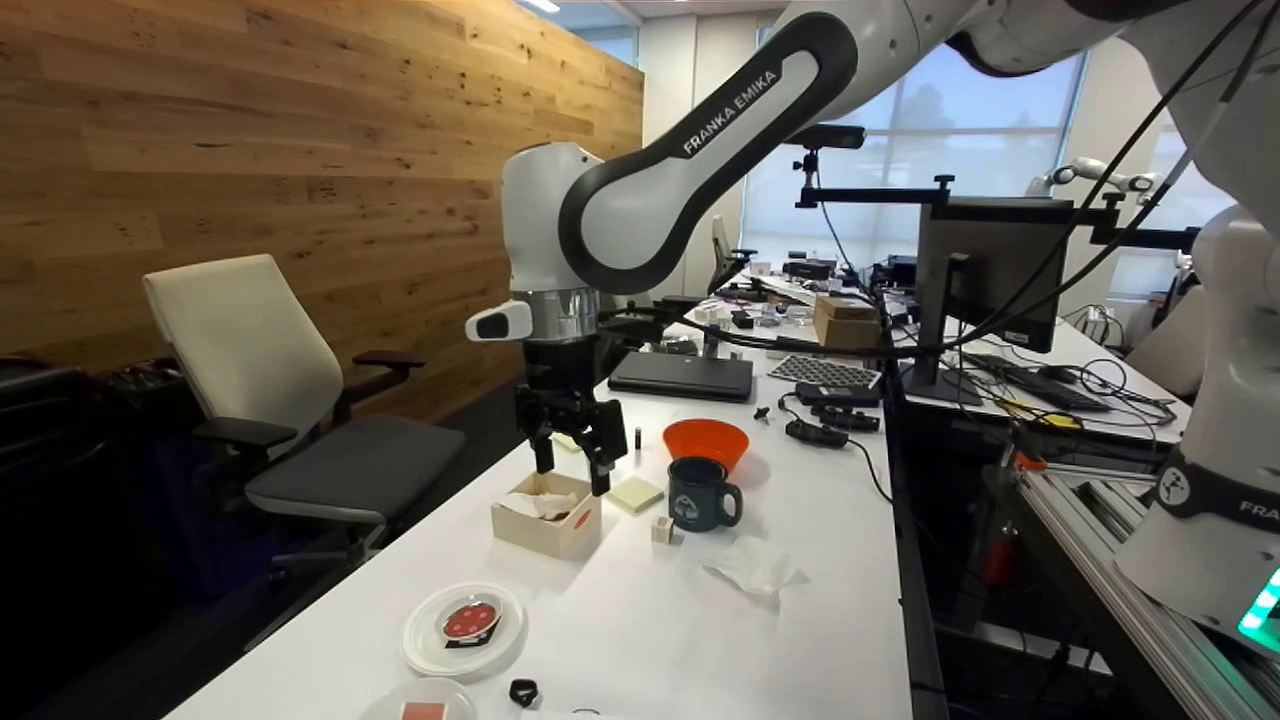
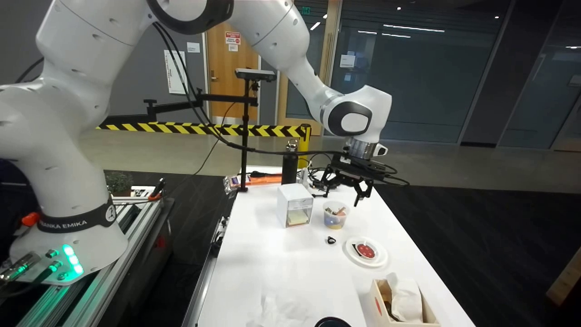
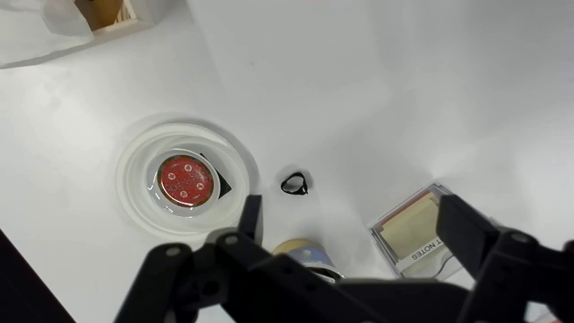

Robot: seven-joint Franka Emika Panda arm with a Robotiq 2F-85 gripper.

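Note:
My gripper stands open above the table, its fingers wide apart and nothing between them. Left of it in the wrist view, a white plate [image 3: 127, 185] carries a clear dish with a red patterned disc [image 3: 185, 181] and a dark card corner. A small black ring-shaped item [image 3: 294, 183] lies on the bare table. Partly behind the gripper are a cup with a blue band [image 3: 309, 254] and a clear case of sticky notes [image 3: 411, 226]. In exterior view 1 the fingers overlap the pale wooden box [image 1: 540, 532], but are raised well off the table.
A dark mug [image 1: 698, 494], an orange bowl [image 1: 705, 442], a small block [image 1: 662, 529] and a crumpled tissue [image 1: 756, 564] stand or lie near the box. A black bottle [image 2: 289, 164] stands at the far end in exterior view 2. Table around the ring is clear.

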